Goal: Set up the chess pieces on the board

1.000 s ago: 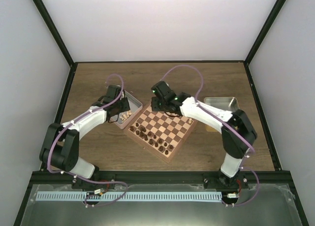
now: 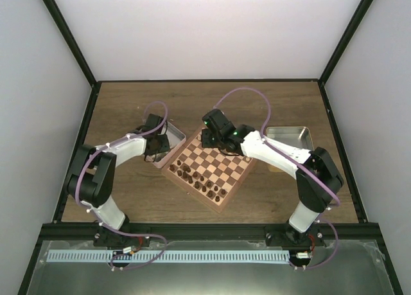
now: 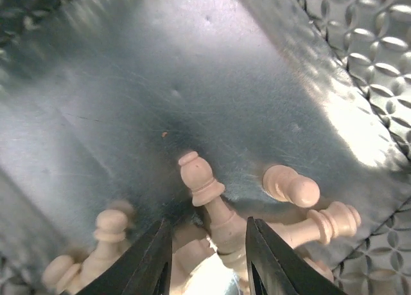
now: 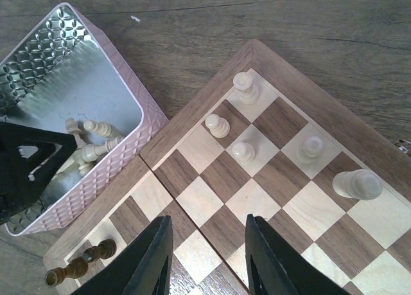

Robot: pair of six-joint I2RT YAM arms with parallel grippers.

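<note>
My left gripper is down inside the pink bin, its fingers apart over a heap of pale chess pieces; whether one lies between them is unclear. My right gripper hangs open above the chessboard. In the right wrist view, several white pieces stand upright along the board's upper edge, and dark pieces stand at lower left. The top view shows several rows of dark pieces on the board's near-left side.
A metal tray sits right of the board. The wooden table is clear around the front and back.
Over the last second my left arm has reached farther into the bin, lowering its gripper among the pieces. My right arm has shifted slightly rightward.
</note>
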